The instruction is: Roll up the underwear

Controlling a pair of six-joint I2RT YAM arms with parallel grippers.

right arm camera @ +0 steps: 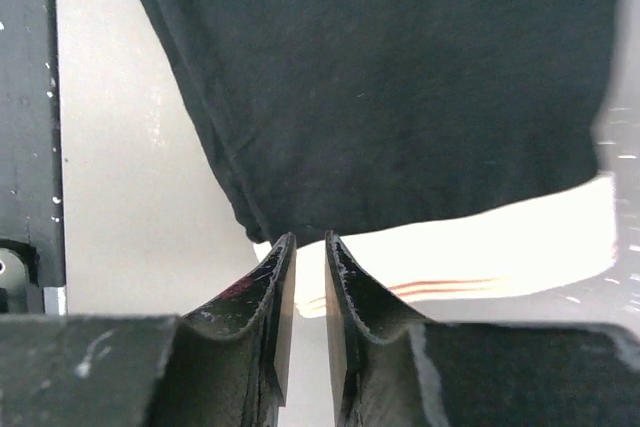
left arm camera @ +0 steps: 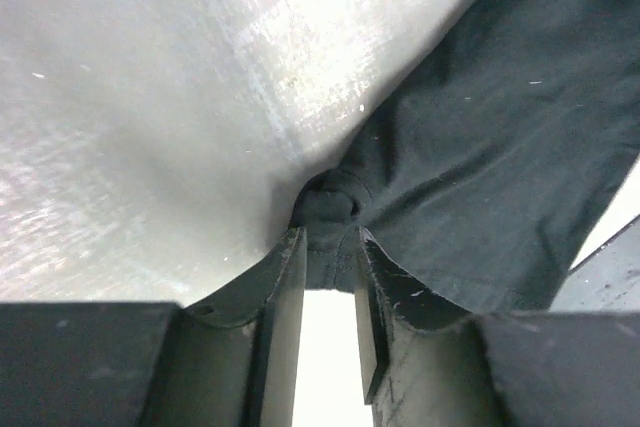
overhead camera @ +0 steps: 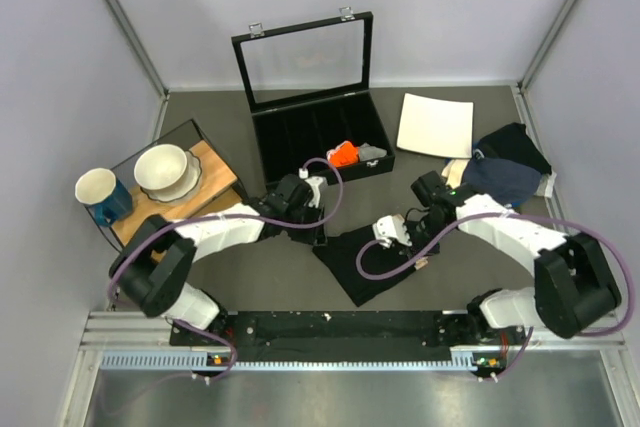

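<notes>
Dark underwear (overhead camera: 362,265) with a white striped waistband (right arm camera: 450,252) lies spread on the grey table between my two arms. At its left end my left gripper is part open, its fingertips close over a small fold at the cloth's edge; whether they touch it is hard to tell. Over the waistband at the other end stands my right gripper, a narrow gap between its fingers and the white band showing just beyond them. No cloth is clearly pinched by either one.
Behind the underwear stands an open black box (overhead camera: 300,137) holding orange (overhead camera: 342,154) and grey (overhead camera: 371,152) items. A wooden shelf (overhead camera: 208,182) with dishes is at left. Folded dark clothes (overhead camera: 505,172) and a white board (overhead camera: 435,125) lie back right.
</notes>
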